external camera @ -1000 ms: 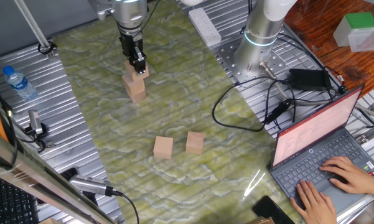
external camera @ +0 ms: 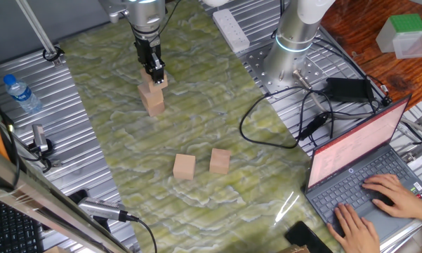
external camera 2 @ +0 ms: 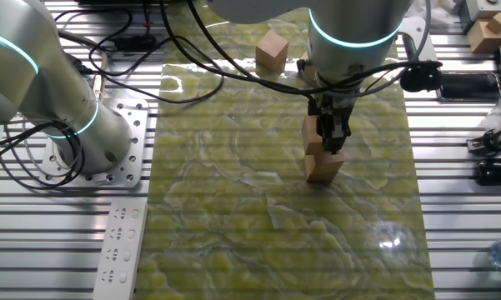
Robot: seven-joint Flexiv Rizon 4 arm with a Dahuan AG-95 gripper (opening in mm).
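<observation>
Pale wooden blocks are stacked toward the back of the green marbled sheet in exterior view 1, with an upper block (external camera: 162, 82) sitting offset on a lower block (external camera: 151, 99). My gripper (external camera: 156, 76) points down at the upper block, its fingertips overlapping it. From exterior view 2 the gripper (external camera 2: 334, 140) partly hides the stack; an upper block (external camera 2: 311, 135) and a lower block (external camera 2: 323, 168) show around it. Whether the fingers are closed on the wood is unclear. Two single blocks, a left one (external camera: 184, 167) and a right one (external camera: 220, 161), rest apart on the sheet.
The robot's base (external camera: 289, 65) stands right of the sheet beside a white power strip (external camera: 231, 30). A black cable loop (external camera: 243, 125) reaches over the sheet's right edge. Someone's hands type on a laptop (external camera: 365, 184) at lower right. Around the stack, the sheet is clear.
</observation>
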